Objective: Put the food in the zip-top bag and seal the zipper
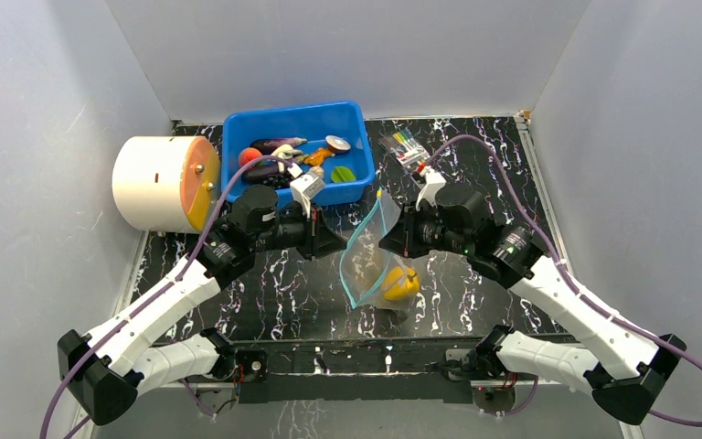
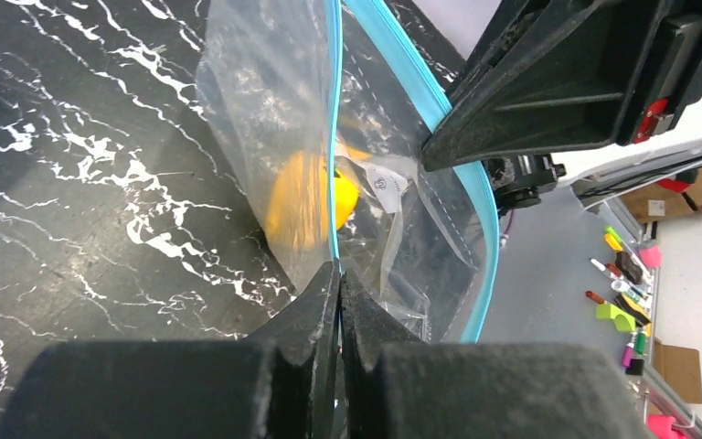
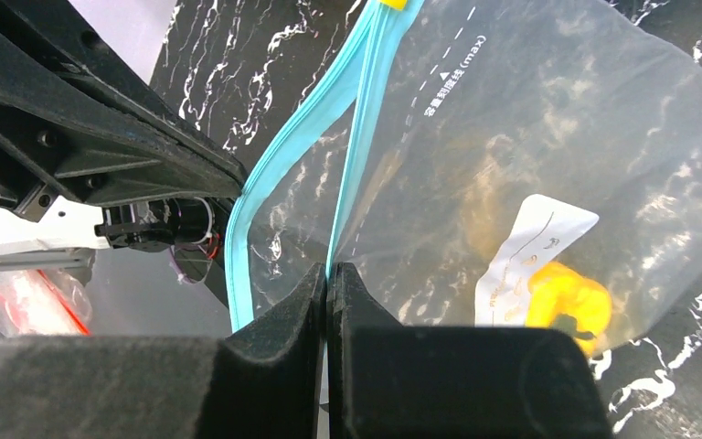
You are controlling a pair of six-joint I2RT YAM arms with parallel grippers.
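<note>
A clear zip top bag (image 1: 366,255) with light-blue zip strips stands with its mouth partly spread, above the dark marbled table. Low inside it lies a yellow pepper (image 1: 400,283), also visible through the plastic in the right wrist view. On the mouth's right side, my right gripper is shut on a blue strip that runs in between its fingertips. At the other side, my left gripper is shut. One strip's edge runs in between its fingertips in the left wrist view, held.
A blue bin (image 1: 358,137) behind the left arm holds several play foods. A flat pack of coloured markers (image 1: 405,149) lies at the back. The white cylinder (image 1: 154,184) stands at the left. Front table areas beside the bag are clear.
</note>
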